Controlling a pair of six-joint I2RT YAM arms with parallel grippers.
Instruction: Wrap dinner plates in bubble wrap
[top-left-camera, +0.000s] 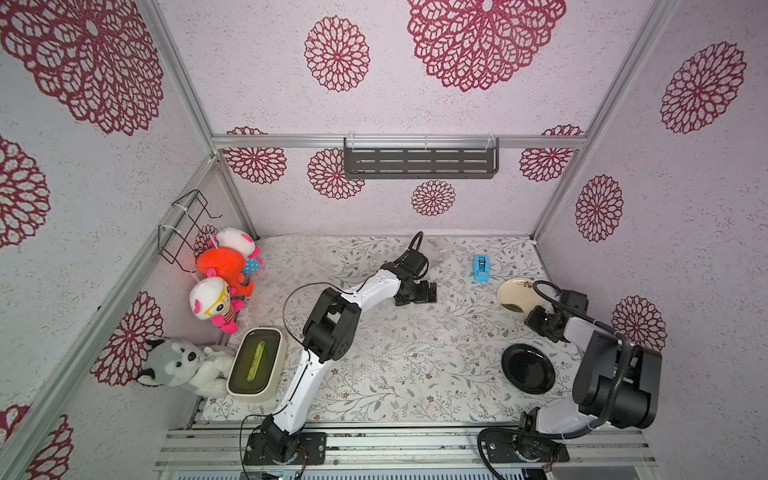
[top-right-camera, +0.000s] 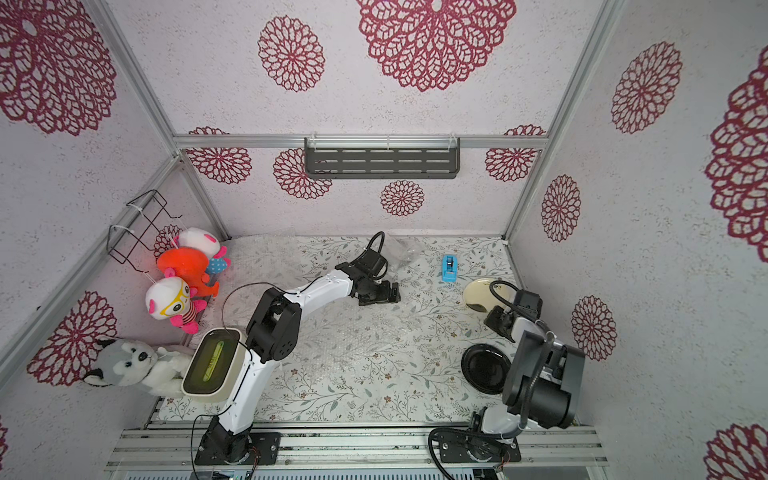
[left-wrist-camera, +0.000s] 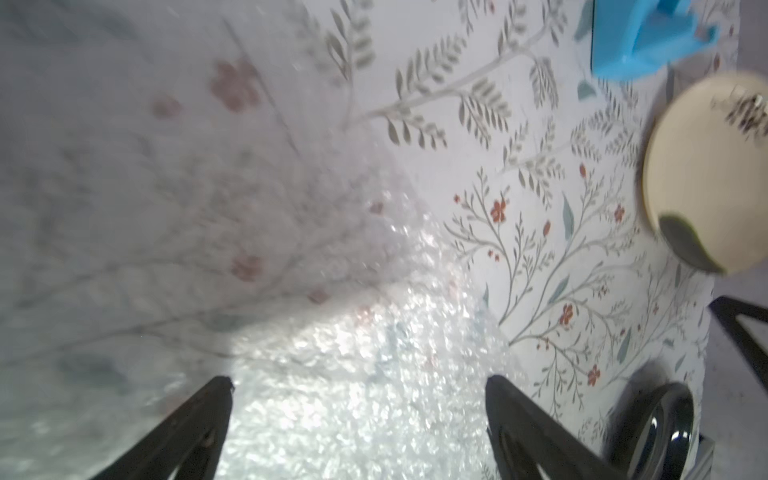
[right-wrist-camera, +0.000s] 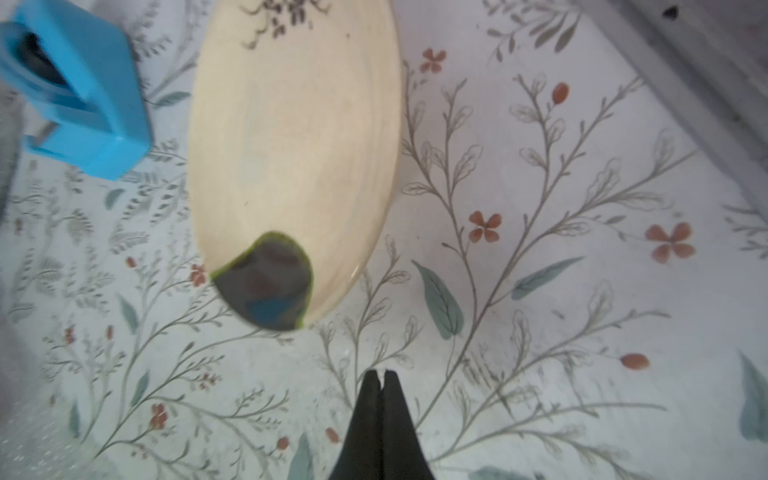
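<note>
A cream plate (right-wrist-camera: 296, 144) with a dark patch on its rim lies at the right of the table. My right gripper is shut just beyond that rim, its fingertips meeting with nothing between them. In the top left view the gripper's body covers a bit of the plate's right edge. A black plate (top-left-camera: 528, 369) rests nearer the front. Clear bubble wrap (left-wrist-camera: 344, 384) is spread over the middle of the table. Over it my left gripper stands open, its fingers wide apart and empty.
A blue tape dispenser (top-left-camera: 481, 269) stands behind the cream plate. On the left are plush toys (top-left-camera: 212, 297) and a white-rimmed bin (top-left-camera: 280, 364). Patterned tabletop is bare between the wrap and the plates.
</note>
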